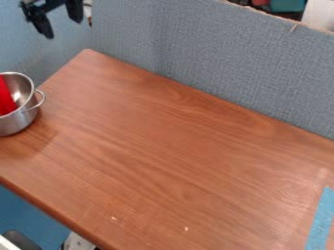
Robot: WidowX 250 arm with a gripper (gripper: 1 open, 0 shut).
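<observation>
At the top left of the camera view my dark gripper (47,27) hangs high above and behind the table's back left corner, fingers apart with nothing visible between them. Below it, at the table's left edge, stands a steel pot (22,117) with a side handle, partly cut off by the frame, with a red object (6,98) inside it.
The wooden table (177,161) is otherwise bare. A grey padded panel (209,63) runs along its back. A blue tape strip (318,220) lies at the right edge. Blue floor and some hardware show at the lower left.
</observation>
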